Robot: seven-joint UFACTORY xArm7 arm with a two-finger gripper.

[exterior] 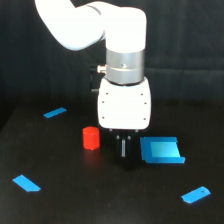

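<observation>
A red block [91, 138] stands on the black table, left of my gripper [123, 147]. The gripper points down from the white arm and is apart from the block. Its fingers are dark and thin against the black background, so whether they are open or shut does not show. No object can be made out between them. To the right of the gripper lies a blue square [162, 150] with a lighter blue middle; nothing is seen on it.
Strips of blue tape mark the table: one at the back left [55, 112], one at the front left [26, 183] and one at the front right [196, 195]. Bare black surface fills the front middle.
</observation>
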